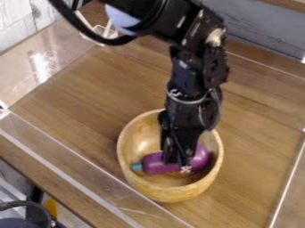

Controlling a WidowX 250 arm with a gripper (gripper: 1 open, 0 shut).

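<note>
My black gripper (179, 151) reaches down into a wooden bowl (136, 142) near the bottom middle of the table. Inside the bowl lies a purple eggplant-like toy (160, 163) with a teal tip at its left end. The fingertips are at the toy, partly over it. Whether they grip it or only touch it is hard to tell.
Bare wooden table (84, 107) spreads left of and behind the bowl, with more free room at the right. A clear plastic rim runs along the upper left edge, and a cable hangs above it. A grey wall stands at the back right.
</note>
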